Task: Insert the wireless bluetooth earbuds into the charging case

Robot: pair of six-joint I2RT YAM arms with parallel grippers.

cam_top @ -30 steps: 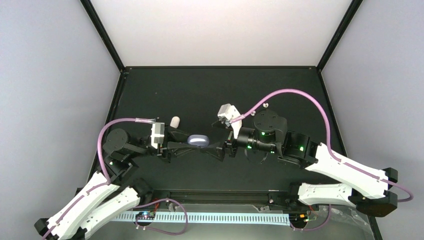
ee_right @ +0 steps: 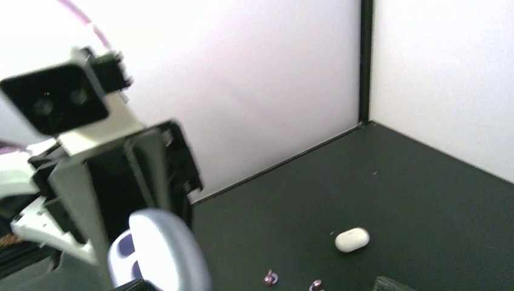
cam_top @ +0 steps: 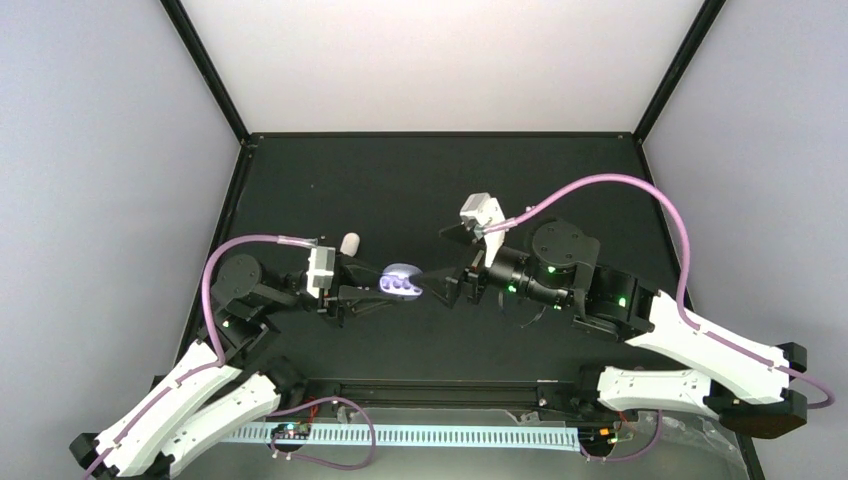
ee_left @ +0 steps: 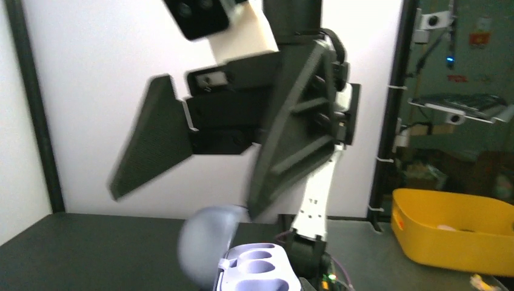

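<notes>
The pale lavender charging case (cam_top: 400, 283) is held in my left gripper (cam_top: 374, 290), its lid standing up and its wells showing; in the left wrist view the case (ee_left: 257, 276) fills the bottom centre. My right gripper (cam_top: 436, 280) stands open just right of the case, its fingers large above it in the left wrist view. In the right wrist view two small purple earbuds (ee_right: 270, 277) (ee_right: 316, 287) lie on the table, beside a white capsule-shaped object (ee_right: 351, 239).
The dark table (cam_top: 450, 170) is clear at the back. The white object (cam_top: 350, 243) lies just behind my left gripper. Outside the enclosure, a yellow bin (ee_left: 451, 233) appears in the left wrist view.
The case's lid has opened, exposing the wells. My right gripper has risen or shifted back and to the right. The left arm has stayed in place.
</notes>
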